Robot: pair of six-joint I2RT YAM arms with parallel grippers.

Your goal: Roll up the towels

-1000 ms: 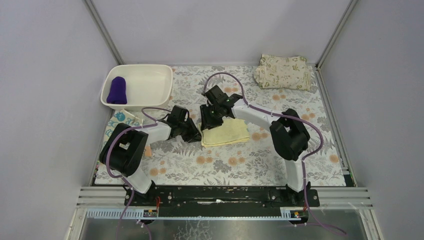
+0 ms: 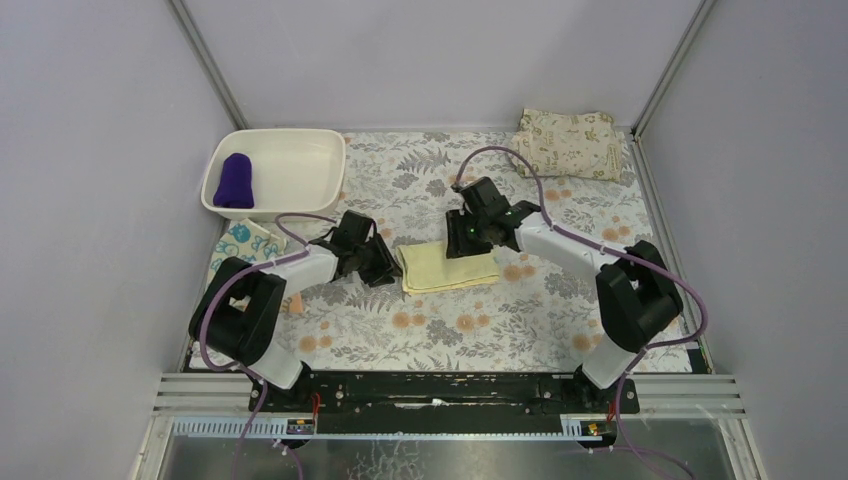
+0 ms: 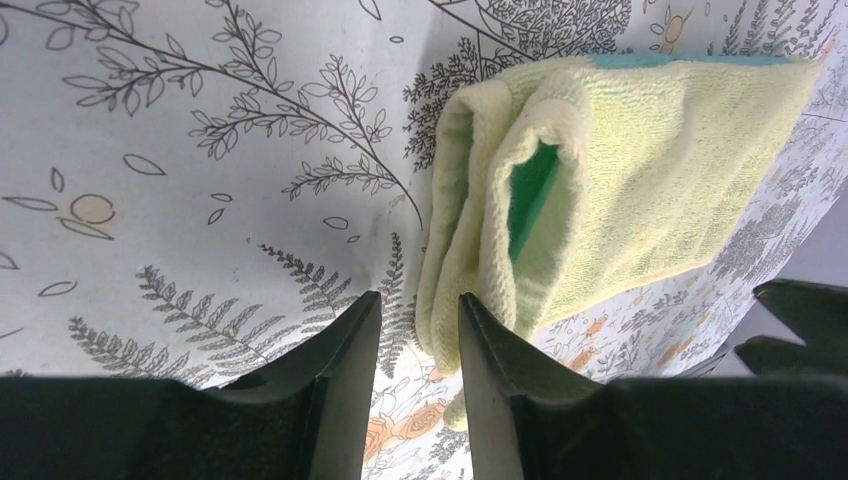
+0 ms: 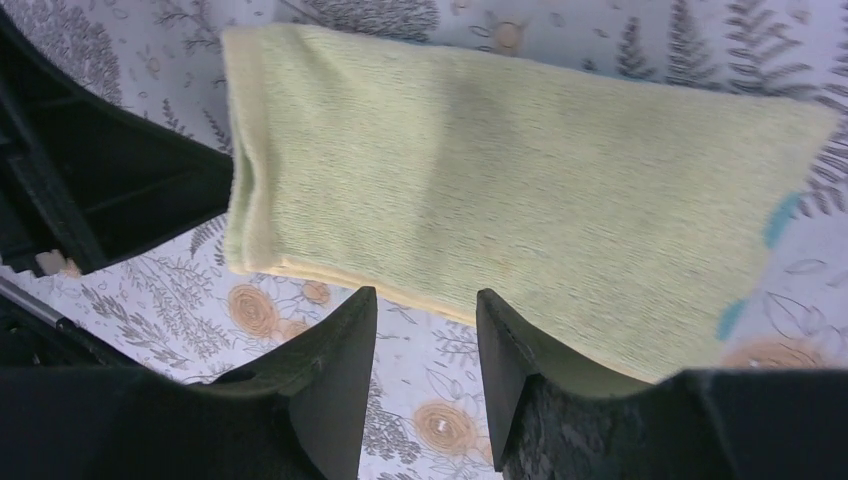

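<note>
A folded pale yellow towel (image 2: 450,268) lies at mid-table. In the left wrist view, the near end of the yellow towel (image 3: 640,190) has raised, curled layers with teal showing inside. My left gripper (image 2: 386,270) is at the towel's left end, partly open. Its fingers (image 3: 485,340) stand apart, one overlapping the towel's edge in view; whether it touches is unclear. Over the towel's upper middle hangs my right gripper (image 2: 466,240), also part open. Nothing is between its fingers, and the towel (image 4: 520,190) spreads flat beyond them.
A white bin (image 2: 300,170) at the back left holds a rolled purple towel (image 2: 236,182). Beside the left arm lies a patterned cloth (image 2: 240,242). Folded beige patterned towels (image 2: 566,145) are stacked at the back right. The front right tabletop (image 2: 540,340) is clear.
My right gripper has moved right, away from the towel's left end, to above its middle. The left gripper has barely shifted. The towel stays in place.
</note>
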